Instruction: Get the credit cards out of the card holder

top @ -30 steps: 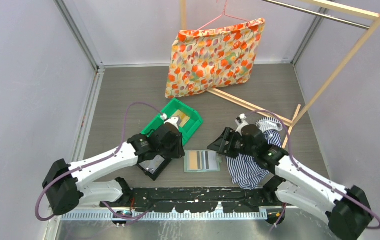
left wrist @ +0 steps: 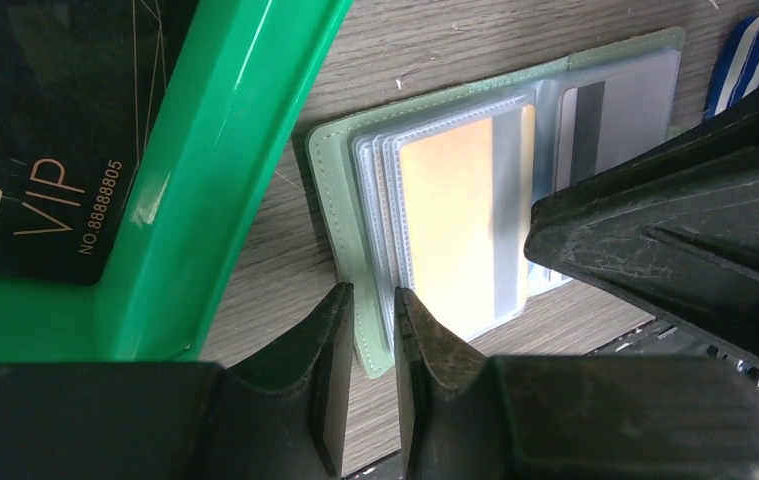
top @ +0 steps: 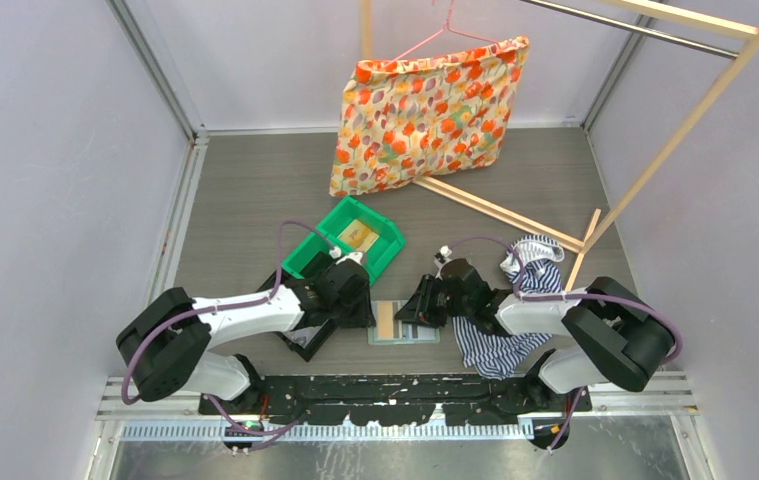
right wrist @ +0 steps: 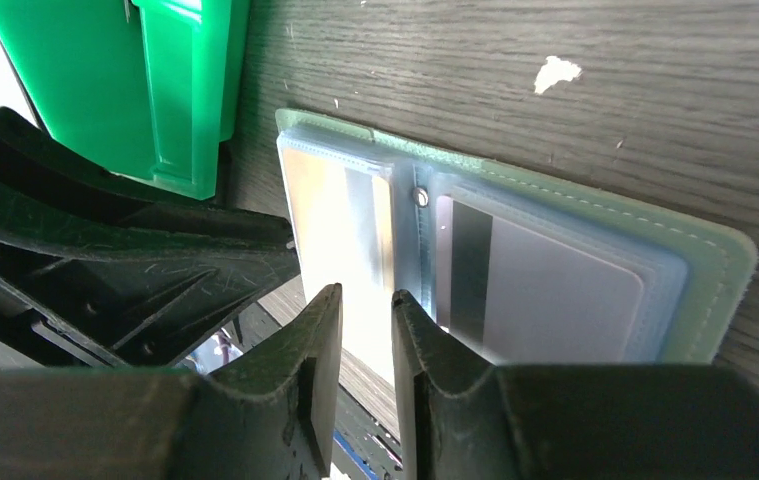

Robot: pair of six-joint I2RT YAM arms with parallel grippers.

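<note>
The pale green card holder [left wrist: 327, 180] lies open flat on the table, clear sleeves up. A gold card [left wrist: 445, 210] sits in its left half and a grey card with a dark stripe [right wrist: 555, 280] in its right half. My left gripper is narrowly open over the holder's left edge, which shows in the gap between its fingers. My right gripper is likewise narrowly open, its fingertips low by the gold card's right side near the middle fold. Whether either gripper touches the sleeves, I cannot tell.
A green box [top: 391, 228] with a gold card [top: 359, 235] and a black VIP card [left wrist: 45, 120] inside stands close to the left gripper. Striped cloth [top: 500, 345] lies under the right arm. Patterned fabric [top: 430, 120] hangs behind. Bare table lies beyond the holder.
Both grippers have come in over the holder: the right one moved left and toward the front, the left one slightly right and forward. The holder has stayed in place.
</note>
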